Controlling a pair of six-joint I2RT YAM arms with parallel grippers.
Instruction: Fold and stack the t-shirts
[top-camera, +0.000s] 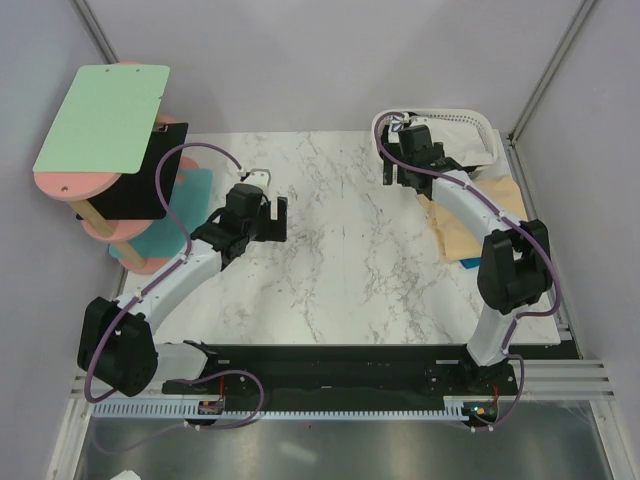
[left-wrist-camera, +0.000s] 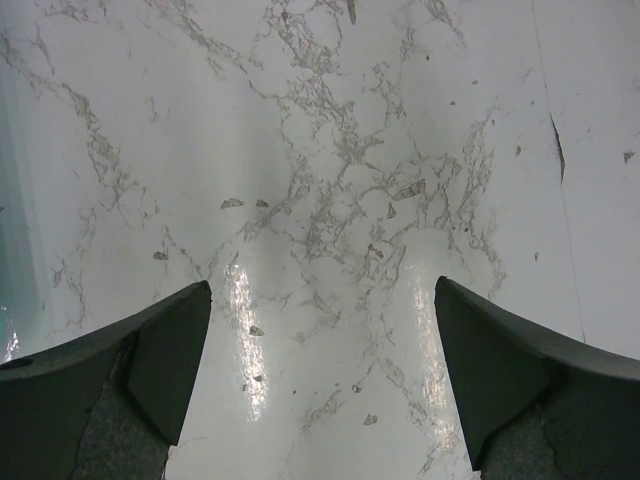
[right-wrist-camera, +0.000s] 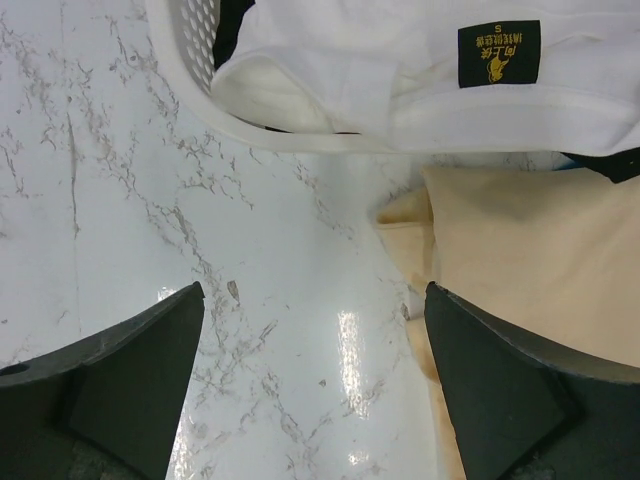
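Note:
A white basket (top-camera: 488, 128) at the back right holds white and black shirts (top-camera: 458, 138); in the right wrist view a white shirt (right-wrist-camera: 420, 60) with a black label drapes over the basket's near rim. Just in front of it lies a folded tan shirt (top-camera: 461, 236), with something blue showing under its edge. My right gripper (top-camera: 403, 176) hangs open at the basket's near left side, nothing between its fingers; in its wrist view the tan shirt (right-wrist-camera: 530, 250) reaches behind the right finger. Over bare tabletop at the left, my left gripper (top-camera: 269, 220) is open and empty.
A pink and wooden stand (top-camera: 115, 235) with a pale green board (top-camera: 104, 118) and a black panel fills the left side, with a teal board on its bottom tier. Between the arms the marbled table (top-camera: 330, 230) is clear.

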